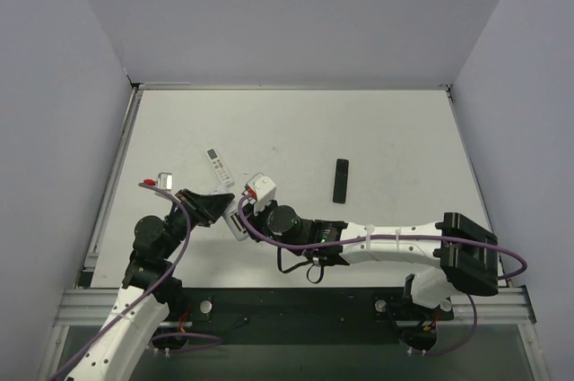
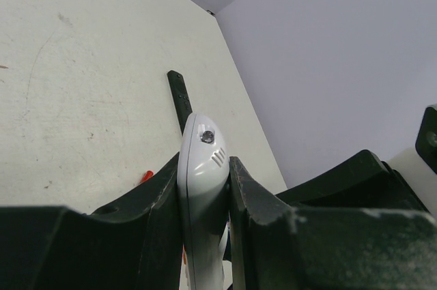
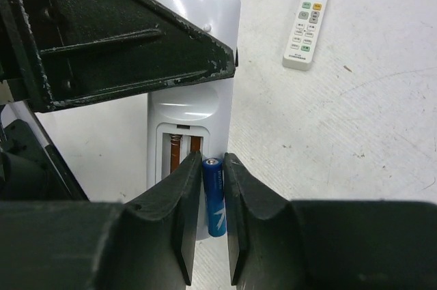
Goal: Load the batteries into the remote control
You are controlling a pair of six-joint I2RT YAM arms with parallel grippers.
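A white remote (image 3: 218, 116) with its battery compartment (image 3: 162, 153) uncovered is clamped in my left gripper, its rounded end sticking up between the fingers. Dark left-gripper fingers (image 3: 136, 65) cross the remote's upper part in the right wrist view. My right gripper is shut on a blue battery (image 3: 214, 201), which leans slightly and overlaps the compartment's right side and rim. Two reddish-brown strips show inside the compartment, left of the battery; its lower part is hidden by the right fingers. Whether the battery touches the remote, I cannot tell.
Another white remote (image 1: 218, 167) lies on the table beyond the grippers. A black remote-like bar (image 1: 341, 181) rests to the right. A small red object (image 2: 147, 176) shows on the table in the left wrist view. The back of the table is clear.
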